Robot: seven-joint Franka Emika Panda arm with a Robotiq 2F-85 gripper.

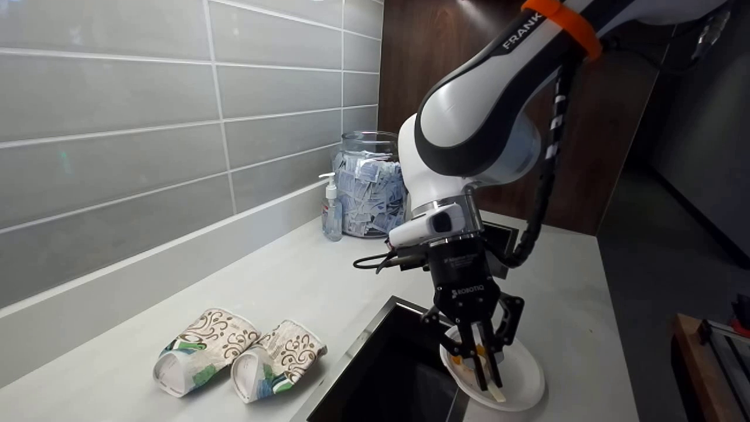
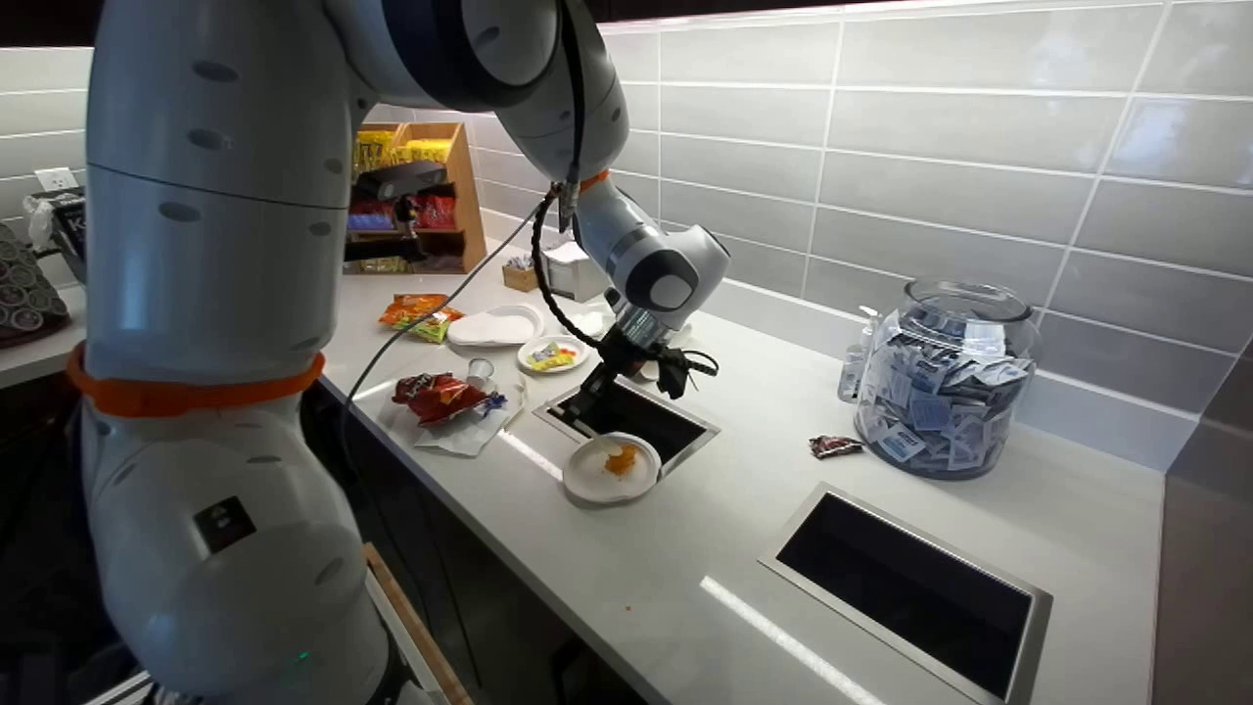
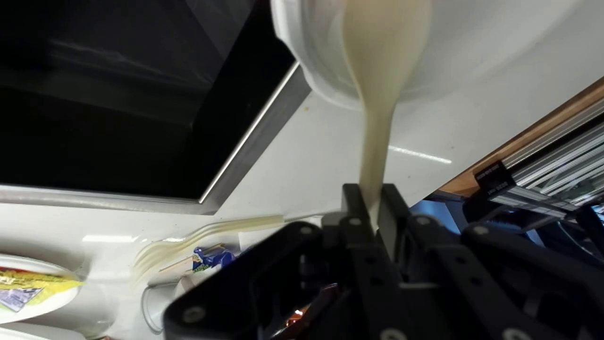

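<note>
My gripper (image 1: pixel 490 385) is shut on a pale utensil (image 3: pixel 373 130), held by its narrow handle. In the wrist view its broad, spoon-like end reaches across a white plate (image 3: pixel 325 85); contact with the plate is unclear. That plate (image 2: pixel 583 480) bears an orange food smear (image 2: pixel 620 459) and partly overhangs the rim of a dark rectangular opening (image 2: pixel 643 419) in the counter. From the second exterior view, the gripper's fingers are dark against the opening and hard to make out.
Two crumpled patterned cups (image 1: pixel 211 344) lie left of the opening. Snack bags (image 2: pixel 437 398), plates and a loose pale fork (image 3: pixel 209 231) clutter the counter on one side. A packet-filled jar (image 2: pixel 949 388) stands near the wall, with a second opening (image 2: pixel 904 587) in front.
</note>
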